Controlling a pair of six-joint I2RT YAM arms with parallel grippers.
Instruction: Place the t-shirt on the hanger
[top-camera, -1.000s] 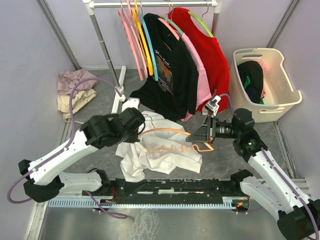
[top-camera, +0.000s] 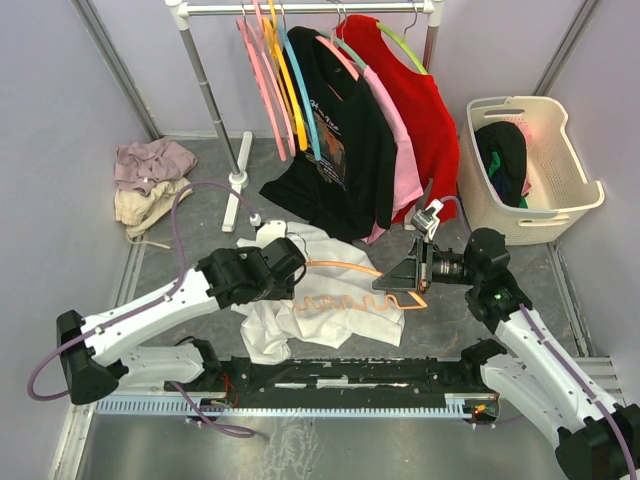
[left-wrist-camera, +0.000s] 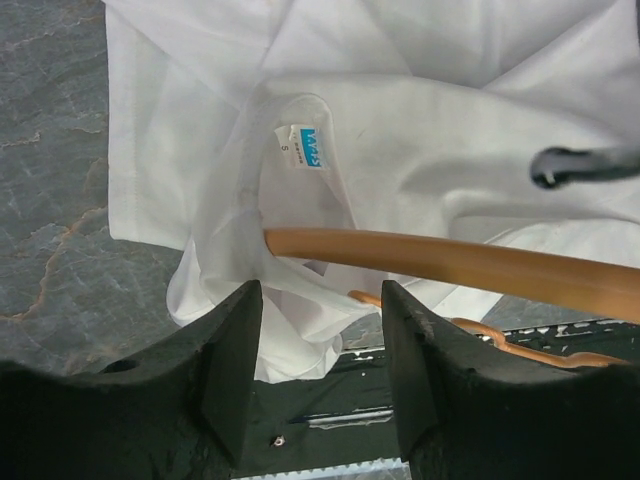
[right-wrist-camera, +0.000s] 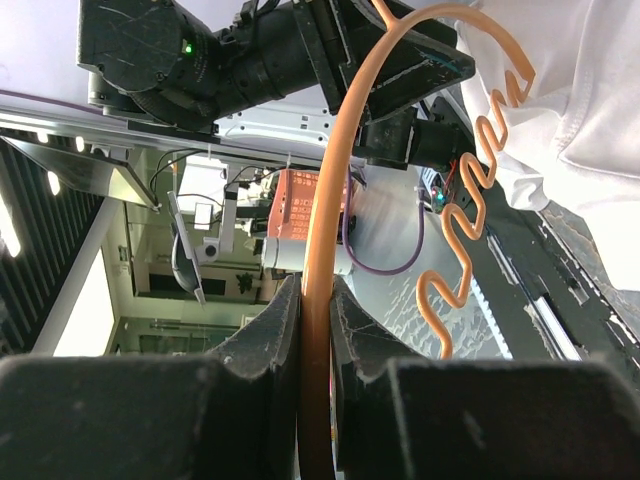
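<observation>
The white t-shirt (top-camera: 270, 330) lies crumpled on the grey floor, its neck opening with a label (left-wrist-camera: 305, 147) showing in the left wrist view. An orange hanger (top-camera: 340, 263) lies across it, one tip at the neck opening. My right gripper is shut on the hanger at its right side. My left gripper is open, just over the shirt's neck edge beside the hanger's end; in the top view it is partly hidden by its arm.
A rack (top-camera: 215, 10) with hanging clothes and hangers stands behind. A laundry basket (top-camera: 540, 220) is at back right. Folded clothes (top-camera: 150, 165) lie at the left. Bare floor surrounds the shirt.
My left arm has moved slightly right and toward the front, over the shirt. My right gripper and the hanger have barely moved.
</observation>
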